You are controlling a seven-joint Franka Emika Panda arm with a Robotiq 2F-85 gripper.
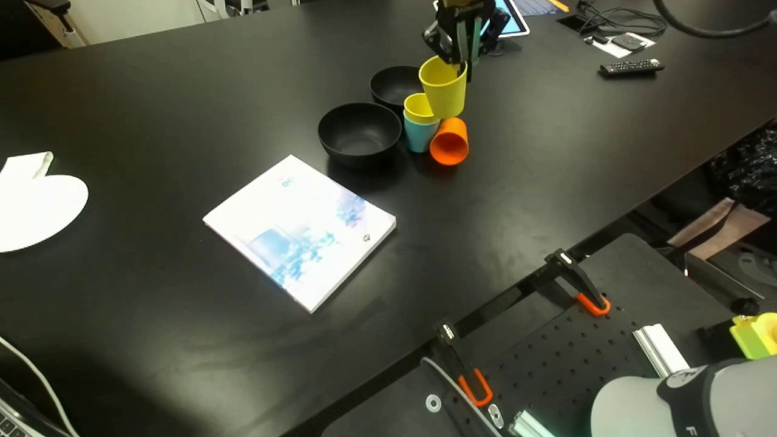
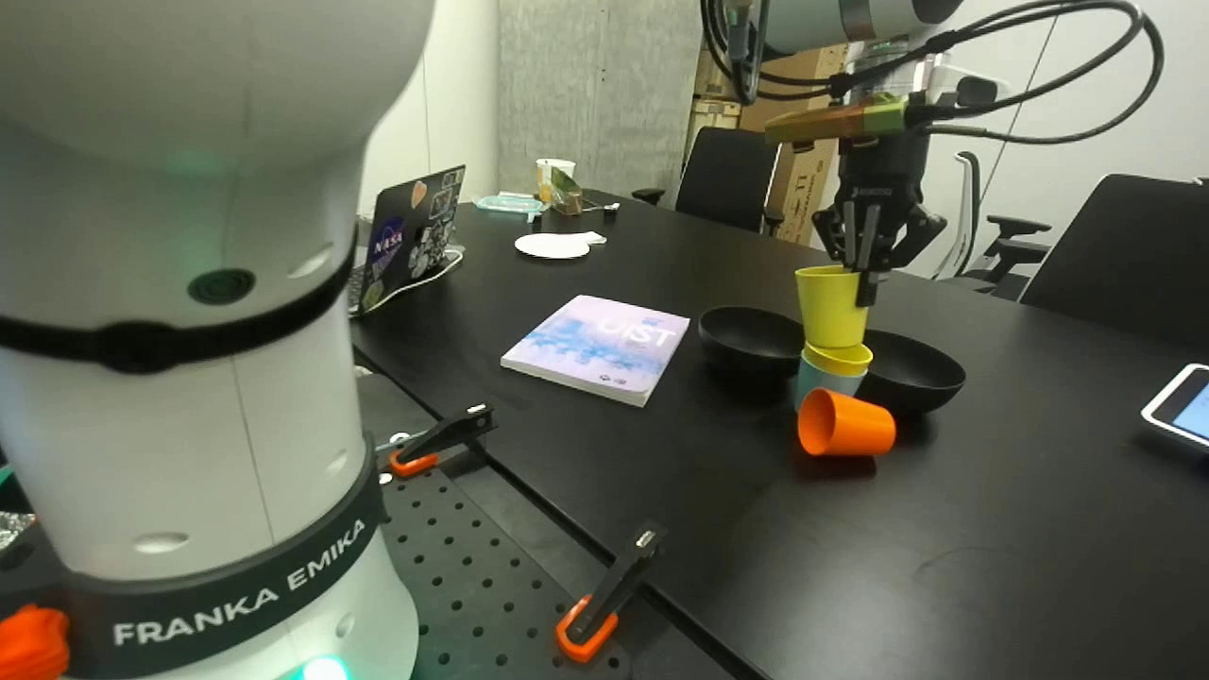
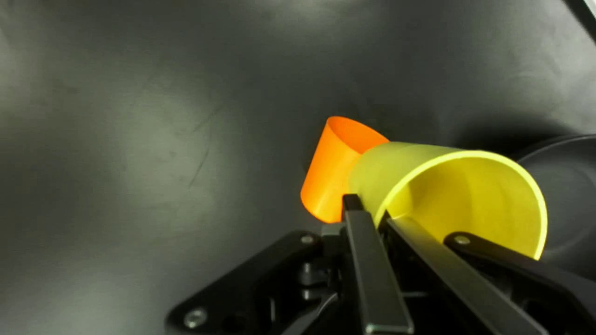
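My gripper is shut on the near rim of a yellow cup (image 3: 475, 195), whose open mouth faces up. In exterior view 1 the held yellow cup (image 1: 445, 91) hangs raised above the table. Below it stands a second yellow cup (image 1: 416, 108) nested in a light blue cup (image 1: 420, 135). From the side, the held cup (image 2: 830, 306) appears right over that stack (image 2: 836, 361); whether they touch I cannot tell. An orange cup (image 2: 847, 424) lies on its side beside the stack. The stack is hidden in the wrist view.
Two black bowls (image 1: 360, 135) (image 2: 915, 372) sit close beside the stack. A white book (image 1: 302, 229) lies nearer the table's front edge. A tablet (image 2: 1184, 402) rests to the right. Clear table surrounds the orange cup's open side.
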